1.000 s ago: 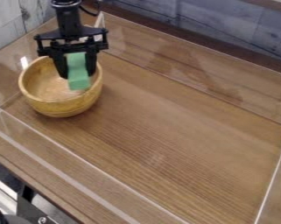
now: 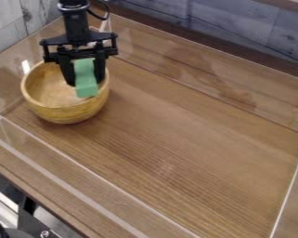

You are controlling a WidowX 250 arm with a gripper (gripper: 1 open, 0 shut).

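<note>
A wooden bowl [image 2: 58, 104] sits at the left of the table. My black gripper [image 2: 82, 63] is over it at the upper left, shut on a green object [image 2: 85, 82] that hangs upright between its fingers, inside or just above the bowl. I cannot tell whether the object touches the bowl.
The wide wooden tabletop [image 2: 188, 149] is clear to the right and in front of the bowl. A grey-white wall stands at the far left, and a dark gap shows past the table's edge at the lower left.
The gripper and the green object have shifted very slightly to the right. The bowl looks unchanged.
</note>
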